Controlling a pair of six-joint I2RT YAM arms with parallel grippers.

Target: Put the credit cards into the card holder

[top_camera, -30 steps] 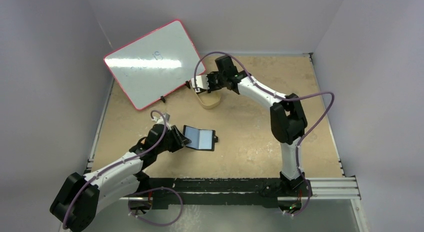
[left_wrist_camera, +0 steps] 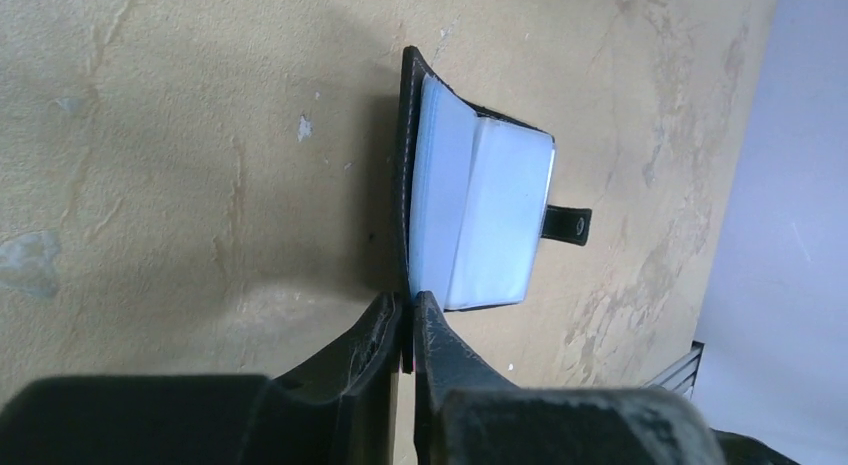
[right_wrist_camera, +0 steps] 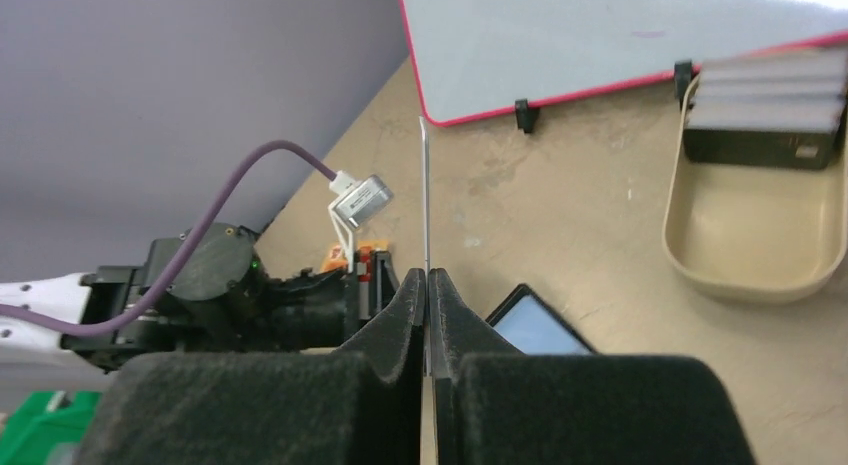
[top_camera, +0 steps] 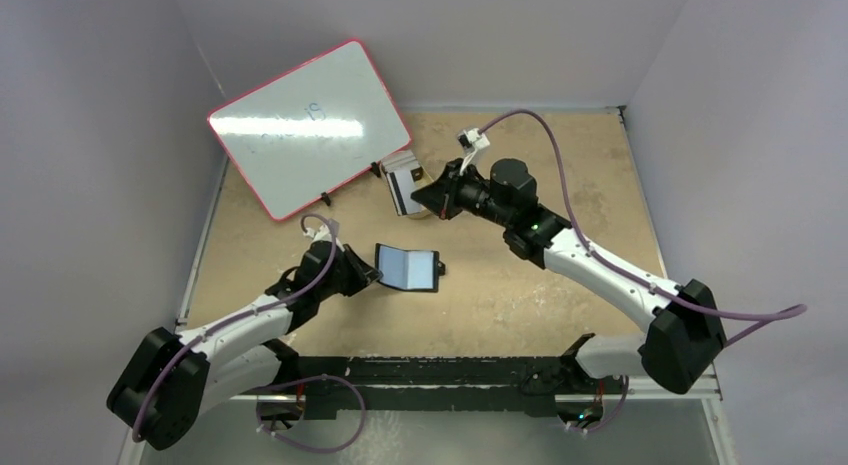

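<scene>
The black card holder [top_camera: 420,270] [left_wrist_camera: 500,210] lies open on the table, pale sleeves up. My left gripper [top_camera: 372,273] has its fingertips at the holder's near cover edge, closed about it. My right gripper [top_camera: 425,200] is raised, shut on a thin card [top_camera: 403,193] [right_wrist_camera: 425,185], which stands edge-on in the right wrist view and shows white with a dark stripe in the top view. More cards [right_wrist_camera: 765,100] stand in a slotted block in a beige tray [right_wrist_camera: 750,225] behind the holder.
A red-rimmed whiteboard [top_camera: 300,125] on clips fills the back left, next to the tray. Table space [top_camera: 530,305] is free right of and in front of the holder. Walls border the table at the back and both sides.
My right gripper has risen from the tray and moved toward the front with the card. My left gripper and the holder have shifted slightly back and right.
</scene>
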